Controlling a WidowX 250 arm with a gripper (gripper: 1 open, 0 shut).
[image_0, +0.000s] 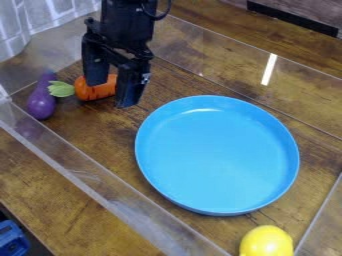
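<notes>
My gripper (112, 75) is open and hangs low over an orange carrot (90, 87), partly covering it. The carrot lies on the wooden surface; whether the fingers touch it cannot be told. A purple eggplant (44, 103) lies just left of the carrot, whose green leafy top points toward it. A large blue plate (217, 155) sits to the right and below the gripper, empty.
A yellow round object (266, 242) lies at the bottom right. A blue object (10, 240) is at the lower left corner. Clear panels edge the wooden tray. The back right of the surface is free.
</notes>
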